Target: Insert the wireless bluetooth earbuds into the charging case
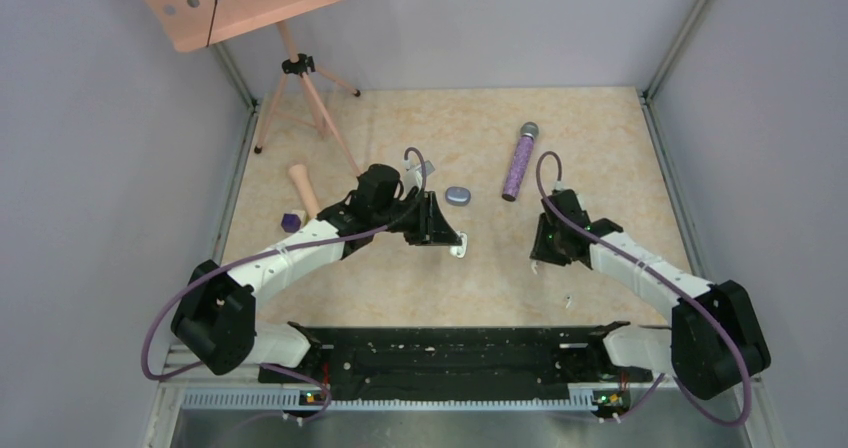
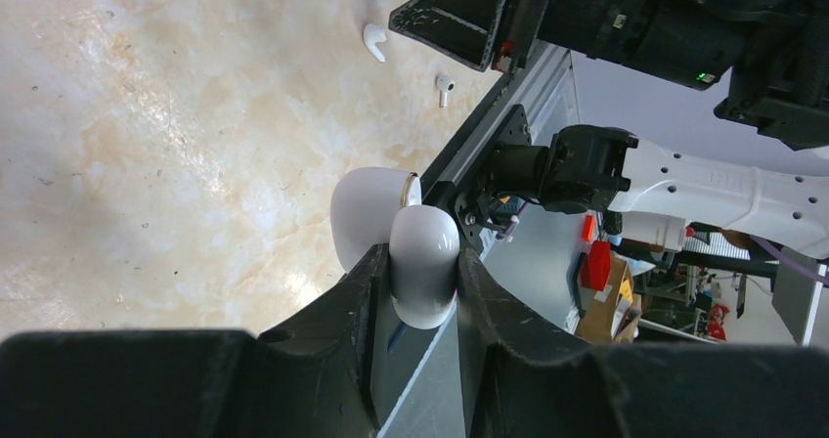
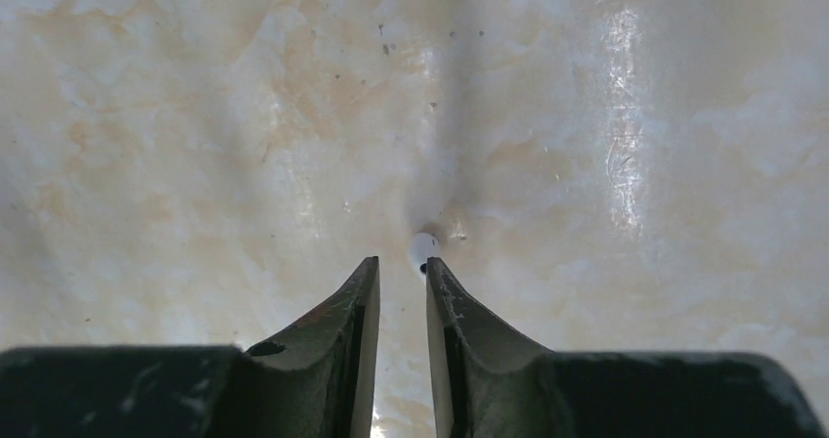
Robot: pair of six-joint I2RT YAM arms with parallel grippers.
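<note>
The white charging case (image 2: pixel 425 267) is clamped between the fingers of my left gripper (image 1: pixel 456 238), which is shut on it. Its lid (image 2: pixel 370 213) stands swung open; the inside of the case is hidden from the wrist camera. Two white earbuds lie apart on the table: one earbud (image 1: pixel 534 267) close to my right gripper (image 1: pixel 541 256), the other earbud (image 1: pixel 569 301) nearer the front edge. In the right wrist view the nearer earbud (image 3: pixel 422 246) appears just beyond the right-hand fingertip, partly covered by it. The right fingers are part open, nothing held between them.
A grey-blue oval case (image 1: pixel 458 196) and a purple microphone (image 1: pixel 520 163) lie behind the grippers. At the left are a pale wooden-looking club (image 1: pixel 304 189), a purple block (image 1: pixel 292 221) and a tripod stand (image 1: pixel 318 98). Between the two grippers the table is clear.
</note>
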